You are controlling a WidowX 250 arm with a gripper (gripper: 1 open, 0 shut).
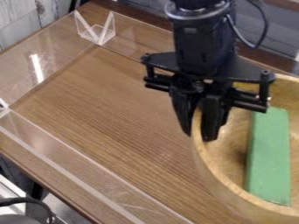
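My black gripper (205,109) comes down from the top centre, shut on the left rim of a large tan bowl (218,178) that fills the right side of the view. A green rectangular block (270,156) lies inside the bowl. The fingertips are partly hidden where they meet the rim.
A wooden floor (105,114) stretches clear to the left, bordered by clear plastic edges. A small clear bracket (96,26) stands at the back left, and a dark cable shows at the bottom left.
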